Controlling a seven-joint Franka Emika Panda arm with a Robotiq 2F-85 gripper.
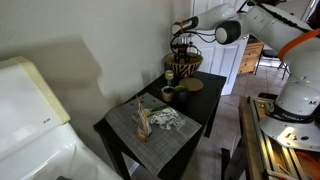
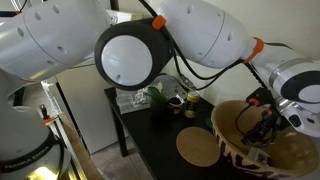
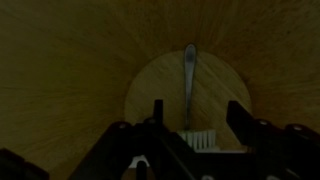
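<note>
My gripper points down into a woven basket, its two dark fingers apart with a clear gap. A slim metal utensil lies lengthwise in the wrist view, on a round pale patch like a wooden disc at the dark bottom. Its lower part runs between the fingers in the picture; no finger is seen touching it. A pale, comb-like toothed piece shows at its lower end, partly hidden by the gripper. In the first exterior view, the basket stands at the table's far end.
Beside the basket lies a round woven mat. A yellow-topped jar, a green plant and small pots stand nearby. A grey cloth with a crumpled clear wrapper covers the near end of the black table.
</note>
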